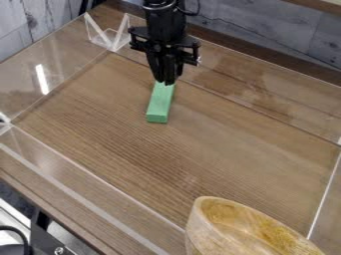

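A small black robot arm stands at the top centre of the camera view, its gripper hanging low over the upper end of a flat green bar on the wooden table. Whether the fingers are open or shut, and whether they touch the bar, is too small to tell.
A large tan, hollow object sits at the bottom right. A clear plastic-like piece lies at the left edge of the table, with dark floor and cables beyond. The middle and right of the tabletop are otherwise clear.
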